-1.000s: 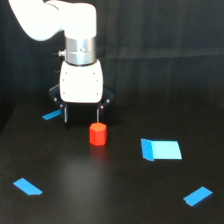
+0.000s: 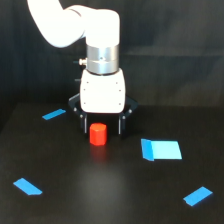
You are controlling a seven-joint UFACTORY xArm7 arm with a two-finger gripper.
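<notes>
A small red block (image 2: 98, 134) sits upright on the dark table, left of the middle of the camera view. My gripper (image 2: 103, 125) points down at it with its fingers well apart. In the picture the block appears between the fingertips, nearer the left one. The view does not settle whether the fingers are level with the block or stand behind it. I see no contact.
A light blue square (image 2: 167, 150), with a blue strip (image 2: 147, 150) along its left side, lies to the right of the block. Blue tape marks (image 2: 27, 187) lie flat elsewhere on the table. The front middle of the table is clear.
My gripper has moved to the right, from left of the red block to over it, and a little lower in the picture. The block has not moved.
</notes>
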